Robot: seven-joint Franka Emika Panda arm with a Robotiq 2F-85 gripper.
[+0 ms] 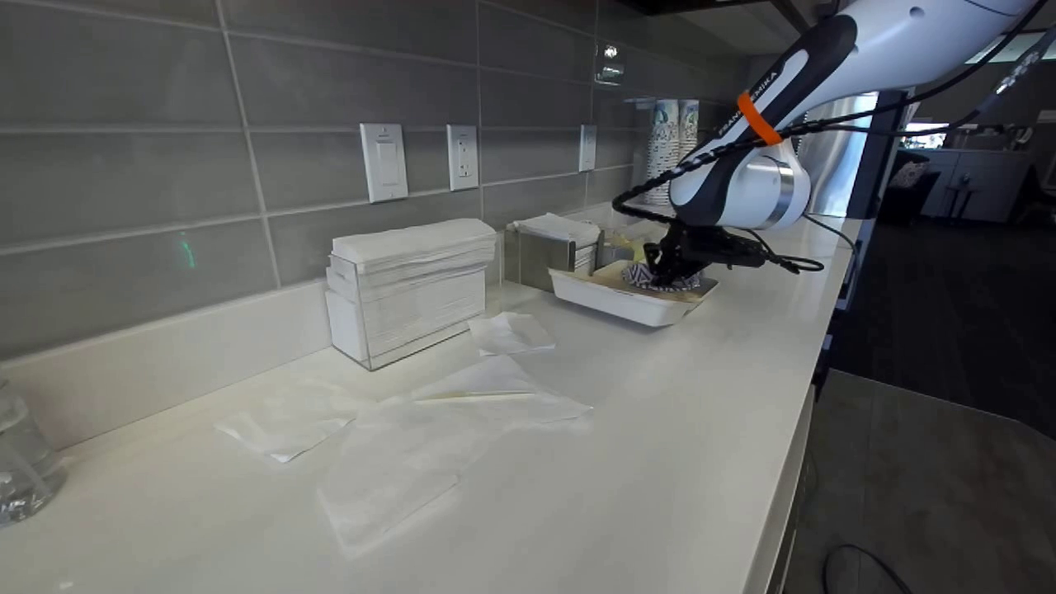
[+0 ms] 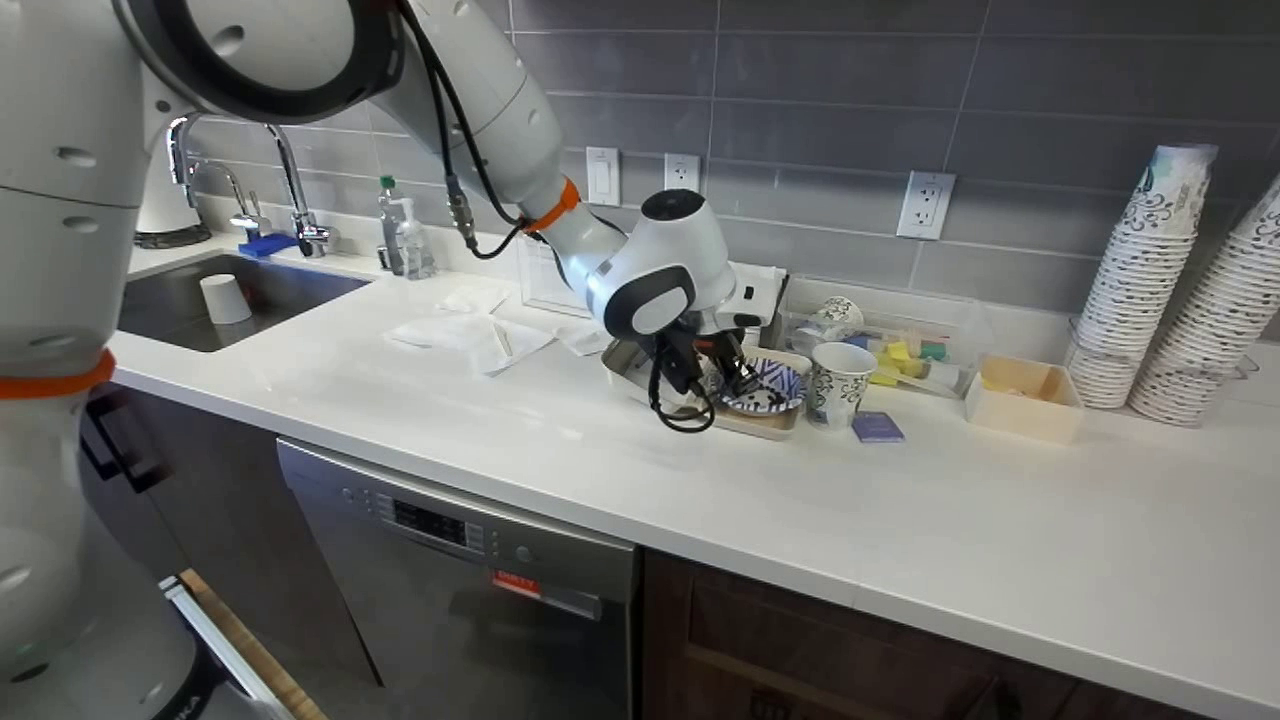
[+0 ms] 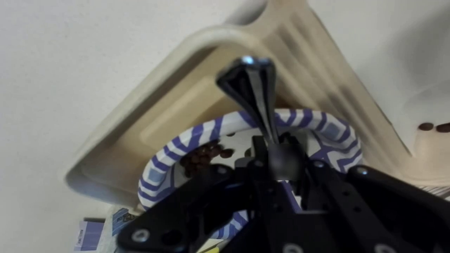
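Note:
Below my gripper a blue-and-white patterned bowl (image 3: 196,135) sits in a beige tray (image 3: 126,122). Brown beans (image 3: 198,159) lie inside the bowl. A shiny metal handle-like utensil (image 3: 255,88) rises from between my fingers toward the top of the wrist view; its lower end is hidden by the gripper. Whether the fingers grip it firmly does not show. In exterior view 1 the gripper (image 1: 665,269) is down at the bowl, with the tray (image 1: 619,300) around it. The second exterior view shows the bowl (image 2: 774,386) partly behind the fingers.
A patterned paper cup (image 2: 840,384) stands close beside the tray, with a purple packet (image 2: 877,427) near it. Napkin holders (image 1: 416,287) line the wall, and loose napkins (image 1: 445,426) lie on the counter. Tall cup stacks (image 2: 1134,276) stand far right. The front counter is clear.

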